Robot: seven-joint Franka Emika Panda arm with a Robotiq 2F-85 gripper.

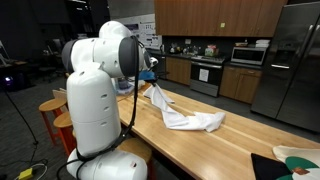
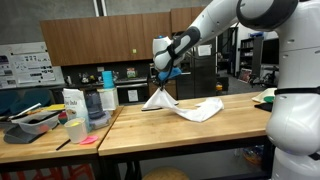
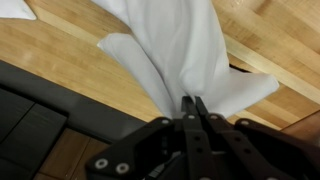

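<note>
A white cloth (image 3: 178, 45) lies crumpled along the wooden table, part of it raised towards my gripper. The fingers are shut, and the cloth gathers right at their tips in the wrist view, so a fold is pinched there. From the second exterior view, the cloth (image 2: 160, 100) rises to a peak below the gripper (image 2: 158, 84), while its other end spreads flat to the right. The first exterior view has the gripper (image 1: 149, 80) over the table's far left part, with the cloth (image 1: 175, 119) trailing towards the middle. The exact pinched edge is hidden.
Bare tabletop (image 1: 210, 150) extends along the near side. A dark mat (image 1: 268, 167) and a green-and-white item (image 1: 300, 155) occupy the near right corner. Orange stools (image 1: 62, 121) stand left of the table. A side table with cups and containers (image 2: 76, 130) is at left.
</note>
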